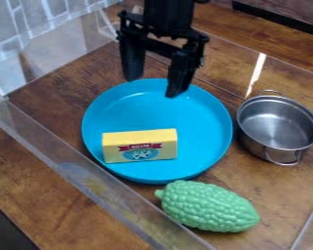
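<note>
My black gripper (156,68) hangs open above the back half of a blue plate (199,125), its fingers spread with nothing between them. A yellow butter box (140,145) with a red label lies on the front left of the plate, below and apart from the fingers.
A steel pot (277,125) stands right of the plate. A green bumpy vegetable toy (209,207) lies in front at the lower right. Clear barriers border the wooden table (48,176) at left and front. Bare wood shows left of the plate.
</note>
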